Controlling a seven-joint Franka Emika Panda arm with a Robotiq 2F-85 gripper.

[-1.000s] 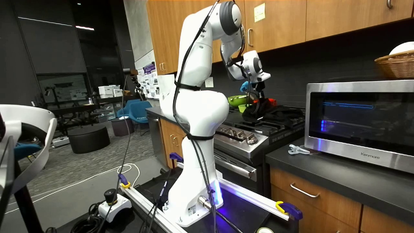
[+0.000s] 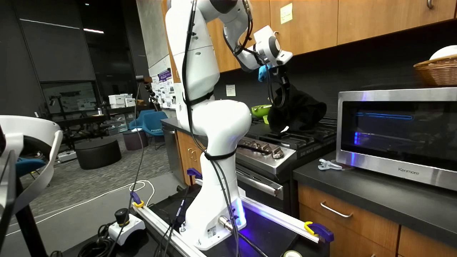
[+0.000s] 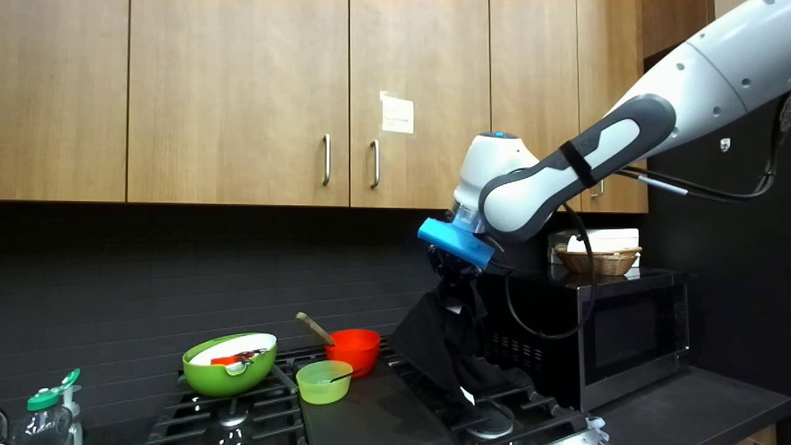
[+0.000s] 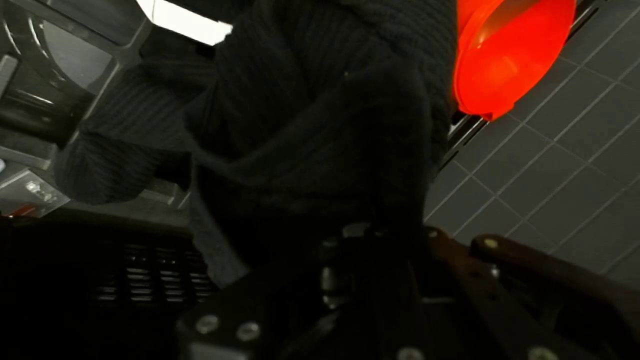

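A black ribbed cloth (image 4: 324, 120) hangs from my gripper, which is shut on it. In exterior view 2 the cloth (image 3: 437, 334) drapes down to the right part of the stove, its lower folds resting on the burner grates. A small white tag shows on it near the bottom. From exterior view 1, the dark cloth (image 2: 295, 109) forms a raised bunch below the gripper (image 2: 281, 79). The fingertips are dark and partly buried in the fabric, so the exact hold is hidden.
To the cloth's left on the stove stand a red bowl (image 3: 354, 351), a light green bowl (image 3: 324, 382) and a larger green bowl (image 3: 230, 363). A microwave (image 3: 630, 326) stands close on the right. Wooden cabinets (image 3: 415, 104) hang above.
The gripper has risen and shifted slightly left in exterior view 1. The cloth, earlier low and spread over the stove, is now pulled up with it and covers the view of the red bowl.
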